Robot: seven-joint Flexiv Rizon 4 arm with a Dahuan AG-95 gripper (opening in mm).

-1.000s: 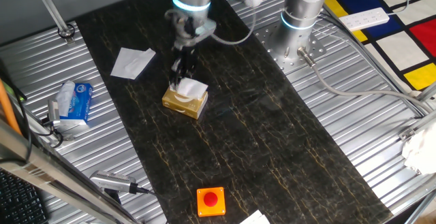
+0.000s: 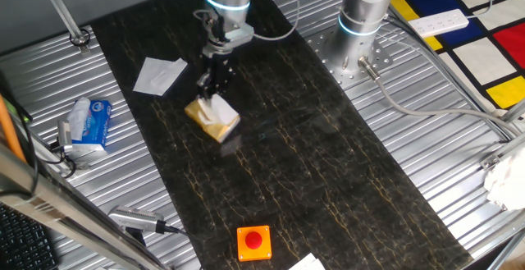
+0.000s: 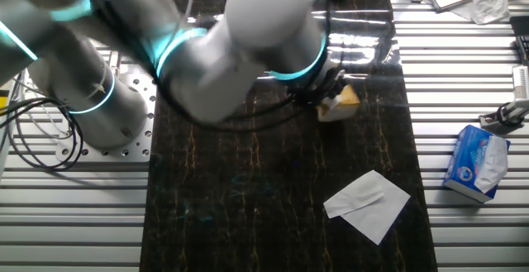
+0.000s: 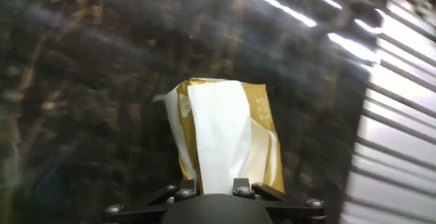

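A gold-and-white tissue pack (image 2: 215, 122) is tilted below my gripper (image 2: 207, 96) in exterior view 1, over the dark marbled table. From its top a white tissue (image 4: 219, 125) stretches up between my fingers in the wrist view. My gripper appears shut on this tissue, though the very tips are hidden behind the dark housing. The pack (image 3: 340, 107) shows beside the gripper in exterior view 2 and looks clear of the tabletop. A flat white tissue sheet (image 2: 159, 76) lies on the table to the left of the gripper.
A blue tissue box (image 2: 96, 124) rests on the slatted metal surface at the left. An orange box with a red button (image 2: 254, 241) sits near the table's front edge. The dark tabletop (image 2: 312, 171) right of the pack is bare.
The pack has swung round and shifted slightly left, changing its tilt along with my gripper. The arm's upper part is also in a slightly different position than a second ago. The flat sheet stays where it was.
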